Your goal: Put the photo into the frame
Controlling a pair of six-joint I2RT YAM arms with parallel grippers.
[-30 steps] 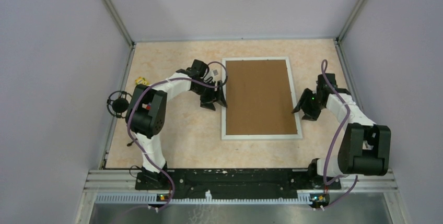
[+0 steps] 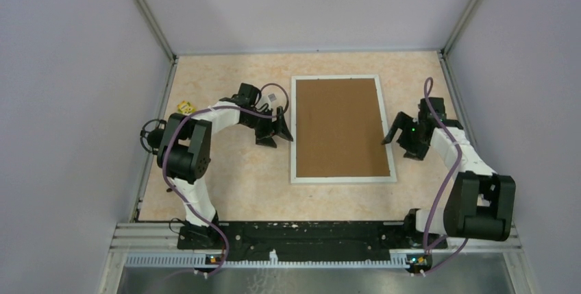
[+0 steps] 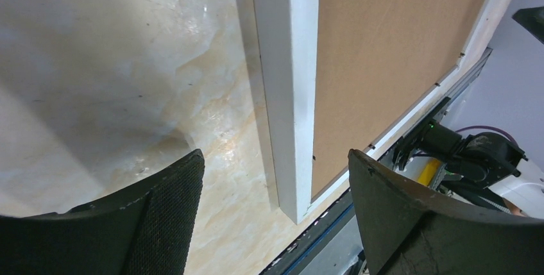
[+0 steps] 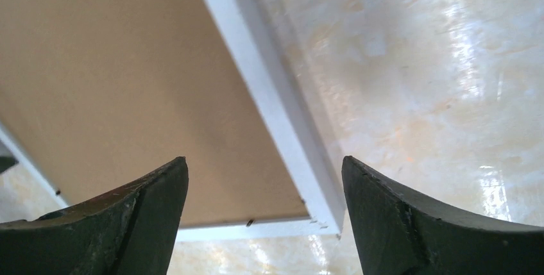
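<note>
A white-edged frame (image 2: 336, 180) lies on the table with its brown backing board (image 2: 341, 129) facing up. Small dark tabs show along its inner edge in both wrist views. No photo shows; whether one lies under the board I cannot see. My left gripper (image 2: 283, 141) is at the frame's left side, its fingers (image 3: 163, 214) parted with nothing between them, and the white side bar (image 3: 289, 95) lies beyond the gap. Over the right side bar near the lower right corner, my right gripper (image 2: 396, 148) stands wide open and empty; that corner (image 4: 327, 220) shows between its fingers.
A small yellow object (image 2: 186, 107) lies at the table's left edge. Bare marbled tabletop (image 2: 246, 188) stretches left of the frame, with a narrower clear strip to the right. Grey walls close in the back and both sides.
My right gripper's fingers have spread wider. The left gripper shifted slightly left, off the side bar.
</note>
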